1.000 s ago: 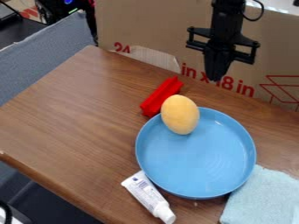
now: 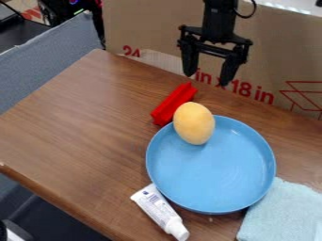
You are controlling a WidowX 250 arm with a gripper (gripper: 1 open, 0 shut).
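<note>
My black gripper (image 2: 209,68) hangs open in the upper middle, above and behind the table's objects, with nothing between its fingers. A blue plate (image 2: 212,177) lies on the wooden table. A yellow egg-shaped object (image 2: 194,122) rests at the plate's back-left part. A red object (image 2: 172,102) lies just behind it, outside the plate. A white tube (image 2: 161,212) lies at the plate's front left. A pale blue cloth (image 2: 283,216) is at the front right.
The wooden table (image 2: 75,132) is clear on its left half. A cardboard box (image 2: 146,28) stands along the back, behind the gripper. A grey padded surface (image 2: 38,66) borders the table's left.
My gripper has moved left, from over the box's right part toward the middle. The objects on the table have not moved.
</note>
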